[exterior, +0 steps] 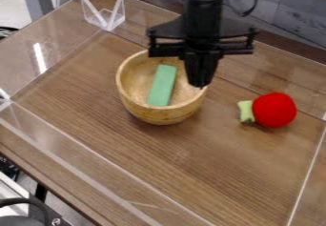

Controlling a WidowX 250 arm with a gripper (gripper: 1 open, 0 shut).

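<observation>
My gripper (199, 62) hangs over the rear right part of a yellow bowl (188, 109), its dark body hiding some of the rim; whether its fingertips touch anything is unclear. A green block (163, 86) lies in the left half of the bowl, to the left of the gripper. A red round object (275, 109) with a pale green end lies on the wooden table to the right of the bowl.
The wooden table (114, 168) is clear in front and at the left. A clear plastic holder (105, 11) stands at the back left. A dark cable is at the lower left edge.
</observation>
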